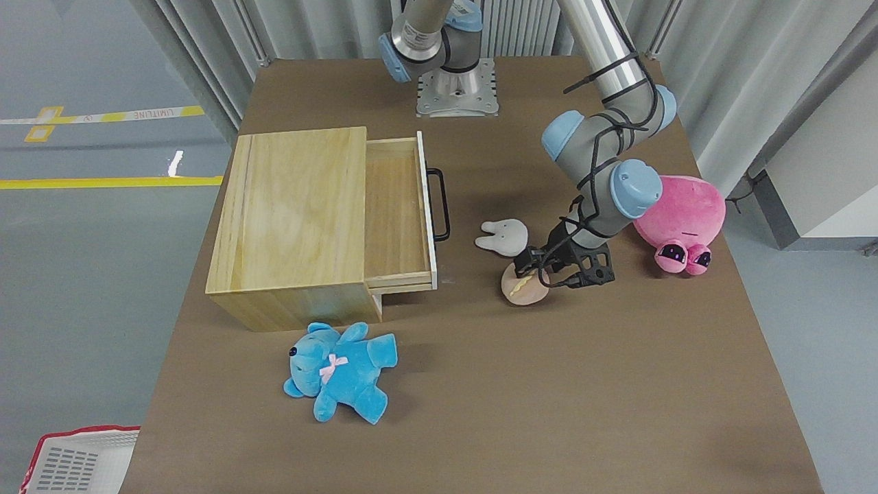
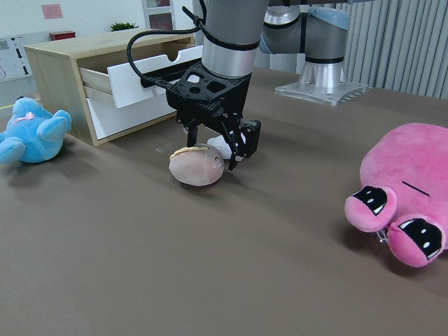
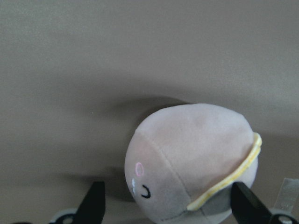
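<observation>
A small beige round plush (image 1: 520, 289) with a yellow trim lies on the table; it fills the lower middle of the wrist view (image 3: 182, 158). My gripper (image 2: 213, 143) is low over it, its black fingers spread on either side of the plush; whether it touches is unclear. A white bunny plush (image 1: 502, 236) lies just behind. The wooden drawer box (image 1: 288, 206) has its drawer (image 1: 395, 210) open and empty.
A blue bear (image 1: 354, 374) lies front left, a pink plush (image 1: 683, 214) at the right. The table's front right (image 1: 617, 395) is clear. My own arm (image 1: 420, 41) stands at the back.
</observation>
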